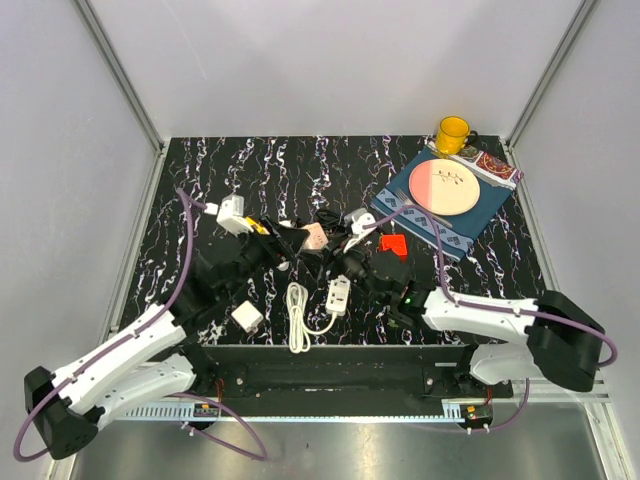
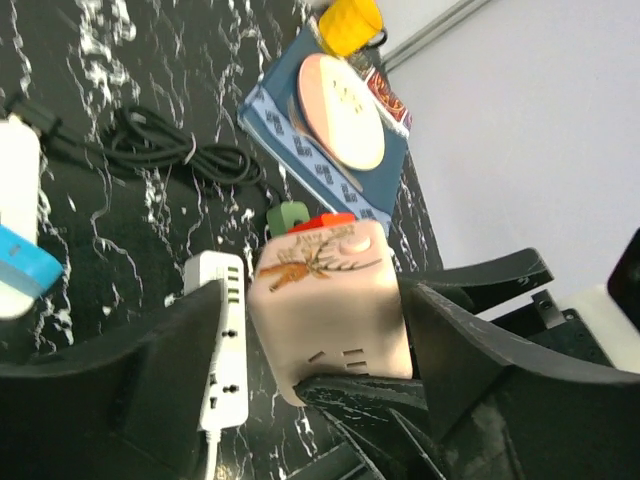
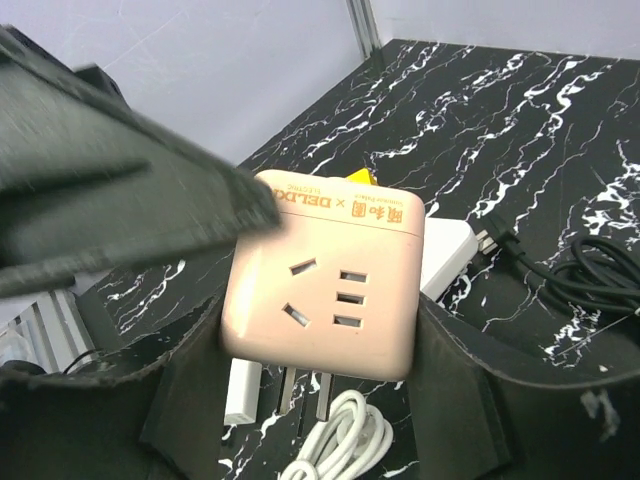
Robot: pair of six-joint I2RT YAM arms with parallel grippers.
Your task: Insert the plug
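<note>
The plug [image 1: 315, 237] is a cream block with socket slots on its face, held up over the table between both hands. Its metal prongs [image 3: 325, 396] point down in the right wrist view. My right gripper is shut on the plug, a finger touching each side. My left gripper stands around the plug and is open: bare space shows between its left finger and the block, while the other fingertip is close to the plug's right edge. A white power strip [image 2: 228, 340] lies below, its white cord [image 1: 297, 315] coiled beside it.
Another white strip [image 2: 18, 190] has a black plug and coiled black cable [image 2: 190, 150] by it. A small white box [image 1: 247, 316] lies at front left. Red item [image 1: 394, 245], plate [image 1: 444, 187] and yellow mug [image 1: 453, 135] occupy the right. The back left is clear.
</note>
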